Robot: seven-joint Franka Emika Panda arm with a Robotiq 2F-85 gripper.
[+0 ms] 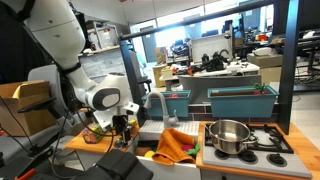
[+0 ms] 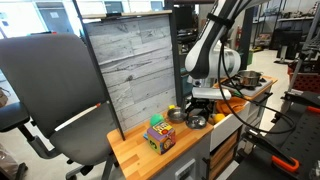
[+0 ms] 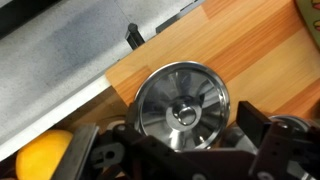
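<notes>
A round, shiny lid (image 3: 183, 85) with a knob at its middle lies on the wood counter beside the sink in the wrist view. My gripper stands open above it, one of its fingers (image 3: 122, 148) toward the left of the lid and the other toward the right. Nothing shows held between them. In exterior view 2, my gripper (image 2: 197, 101) is low over shiny metal ware (image 2: 200, 117) at the counter's edge. In exterior view 1, the arm hides most of this spot.
A second metal vessel (image 3: 290, 128) sits close on the right. Near the left lies an orange round thing (image 3: 42, 157). A colourful box (image 2: 160, 136) stands on the counter. Farther right are the sink faucet (image 1: 164, 106), an orange cloth (image 1: 174, 147) and a steel pot (image 1: 230, 135) on the stove.
</notes>
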